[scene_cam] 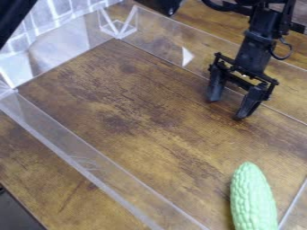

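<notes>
The black gripper [234, 94] hangs low over the wooden surface [120, 117] at the upper right, its two fingers apart with nothing seen between them. A pale green corn-like vegetable [253, 198] lies at the bottom right, well apart from the gripper.
Clear plastic strips border the wooden area on several sides. A white grid-like object [48, 31] is at the upper left. The middle and left of the wood are bare.
</notes>
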